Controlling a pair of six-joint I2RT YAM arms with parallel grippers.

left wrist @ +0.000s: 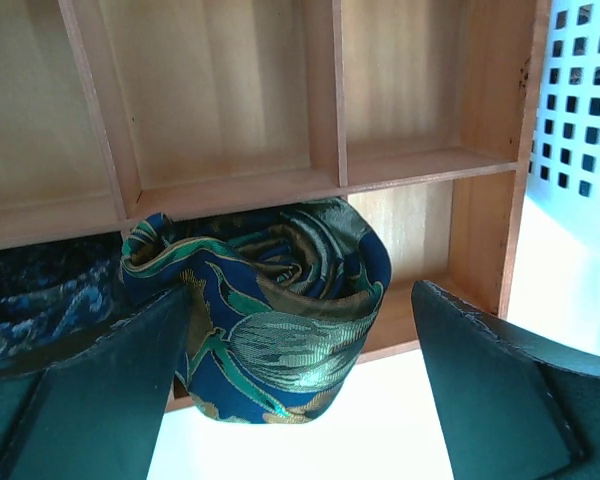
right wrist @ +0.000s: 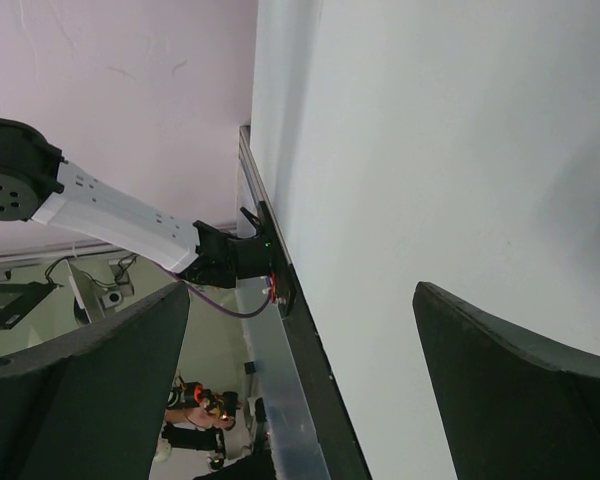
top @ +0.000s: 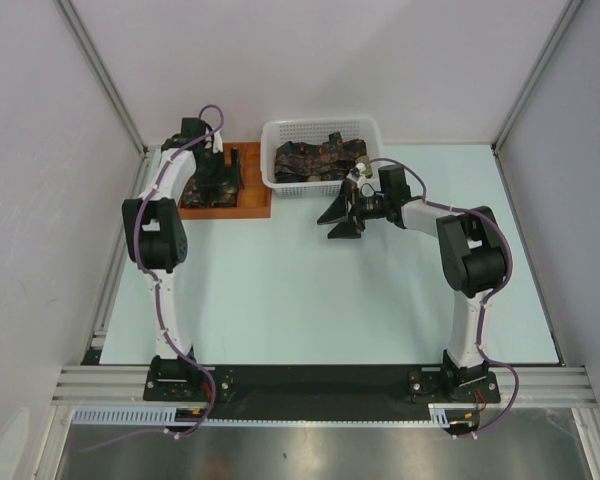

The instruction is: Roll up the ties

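A rolled blue tie with green and gold patterning [left wrist: 290,345] sits loosely in a front compartment of the wooden box [top: 255,212], its outer end draped over the front edge. Another dark blue tie [left wrist: 50,300] fills the compartment to its left. Over the box, my left gripper [top: 226,176] is open, with its fingers [left wrist: 490,370] on either side of the patterned roll, apparently above it. My right gripper [top: 332,222] hangs open and empty above the bare table, in front of the white basket. More dark patterned ties [top: 318,160] lie heaped inside that basket.
Right beside the box stands the white perforated basket [top: 277,135]. Back compartments [left wrist: 210,90] of the box look empty, as does the space right of the roll. The table's middle and front [top: 290,290] are clear.
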